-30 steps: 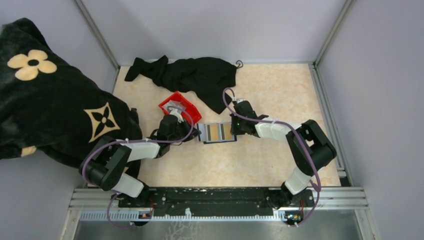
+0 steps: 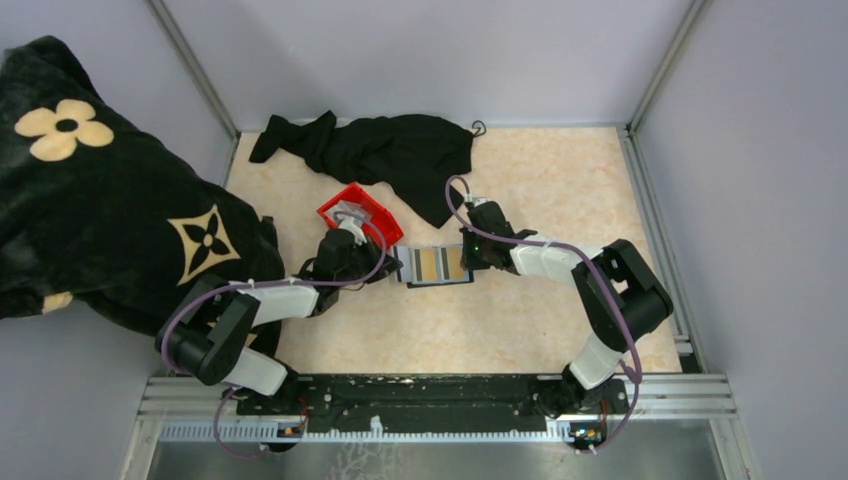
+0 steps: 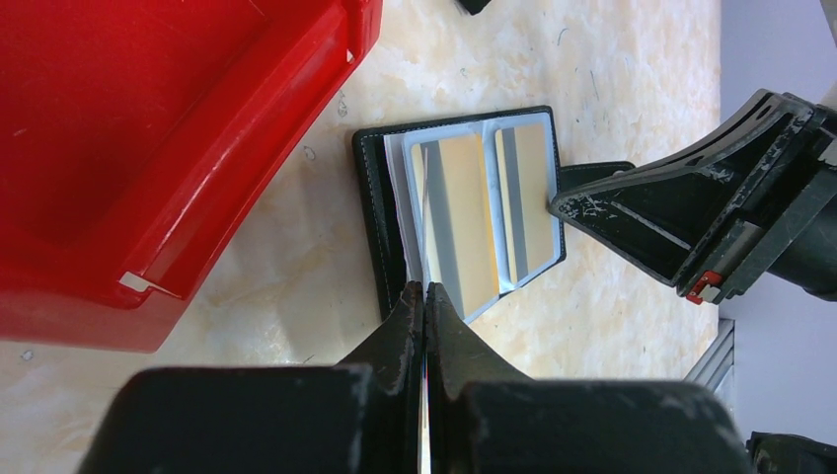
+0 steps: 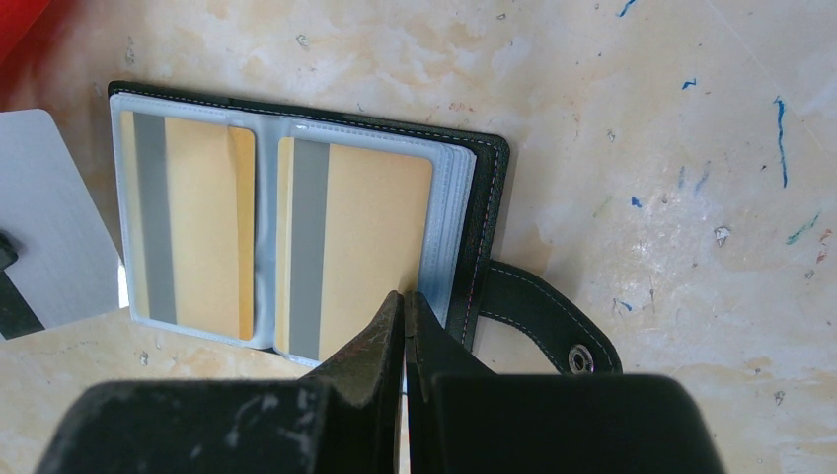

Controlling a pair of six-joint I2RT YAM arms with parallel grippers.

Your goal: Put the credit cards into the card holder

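The black card holder lies open on the table, its clear sleeves showing beige, grey-striped cards. My left gripper is shut on a thin card, edge-on in its own view; the right wrist view shows this card's grey face beside the holder's left side. My right gripper is shut at the right-hand sleeve's edge, over the beige card; nothing clearly shows between its fingers.
A red tray with pale contents stands beside the holder, behind my left gripper. Black cloth lies along the back, and a large dark plush item fills the left. The table's right back is otherwise clear.
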